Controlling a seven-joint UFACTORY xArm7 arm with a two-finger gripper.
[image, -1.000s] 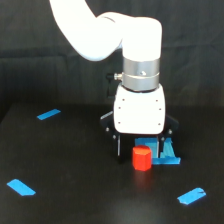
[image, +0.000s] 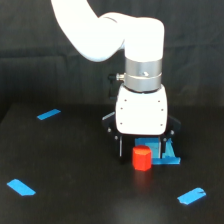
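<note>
A small red block (image: 142, 159) sits at the centre right of the black table. Just behind it, partly covered by the block and the hand, lies a blue piece (image: 168, 155). My white hand (image: 141, 152) points down over both, its dark fingers spread to either side. The red block shows below the hand, in line with the gap between the fingers; whether it lies between them or in front of them I cannot tell. No grip on it shows.
Blue tape strips mark the table at the back left (image: 49, 114), front left (image: 20, 187) and front right (image: 191, 196). The surface to the left and in front is clear. A dark curtain (image: 40, 60) hangs behind.
The hand has shifted very slightly to the right. The red block and the blue piece appear in the same place.
</note>
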